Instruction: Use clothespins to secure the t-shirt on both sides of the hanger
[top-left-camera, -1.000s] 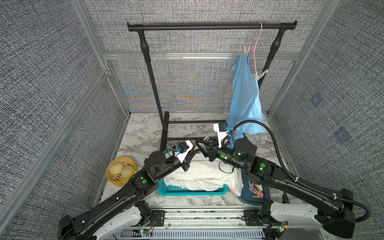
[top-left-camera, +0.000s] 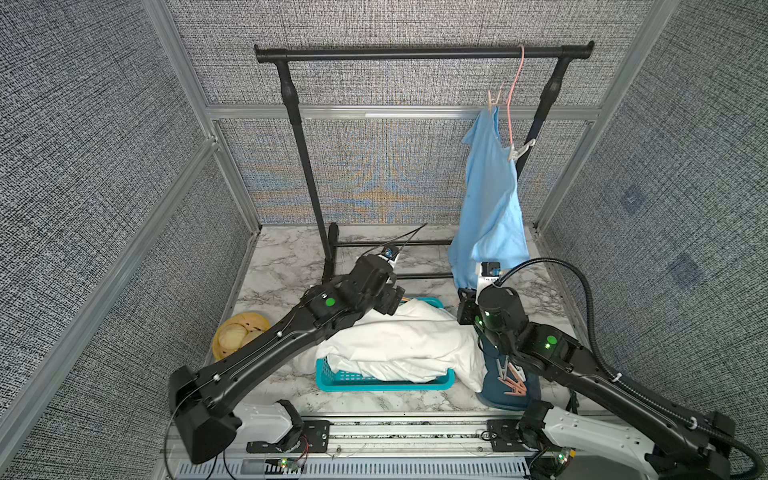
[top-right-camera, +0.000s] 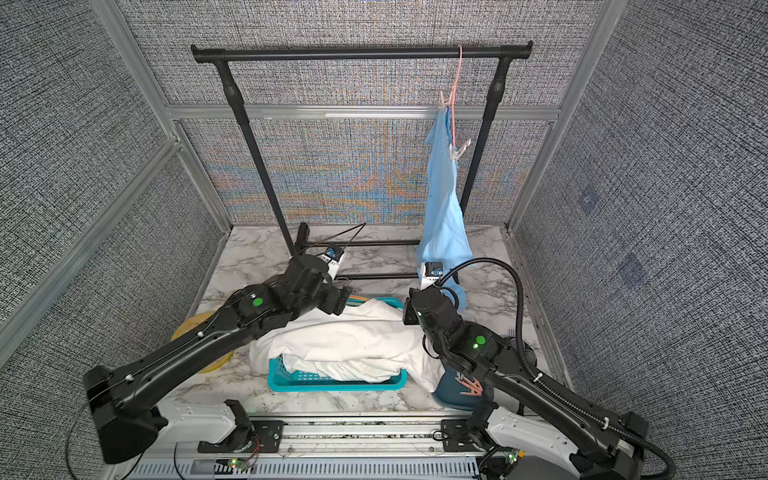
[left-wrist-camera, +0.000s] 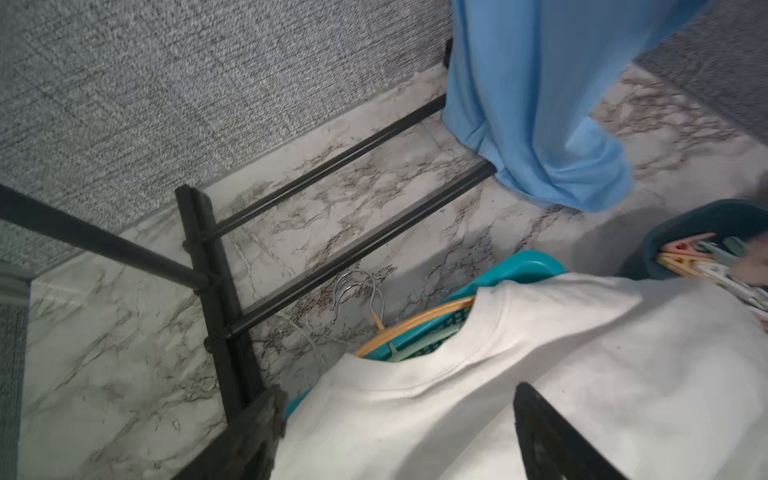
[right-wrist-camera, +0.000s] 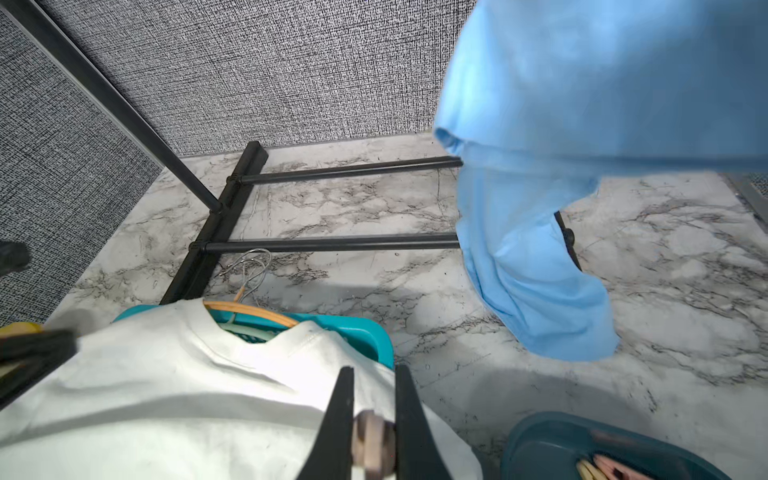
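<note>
A white T-shirt (left-wrist-camera: 600, 376) lies over the teal basket (top-left-camera: 384, 384), with a wooden hanger (right-wrist-camera: 264, 314) at its collar. My left gripper stands open above the shirt, nothing between its fingers. My right gripper is shut on a small pale clothespin, held over the shirt's right part. A blue cloth (top-left-camera: 488, 192) hangs from a pink hanger (top-left-camera: 509, 112) on the rack, clipped with clothespins (top-left-camera: 521, 150).
A dark teal container (right-wrist-camera: 544, 432) holds several clothespins at the right. The black rack (top-right-camera: 360, 53) spans the back. A yellow bowl (top-left-camera: 230, 328) sits at the left. Marble table shows around the basket.
The two grippers have moved apart from near each other: the left up and to the right in the top left view, the right rightward under the blue cloth, carrying the clothespin.
</note>
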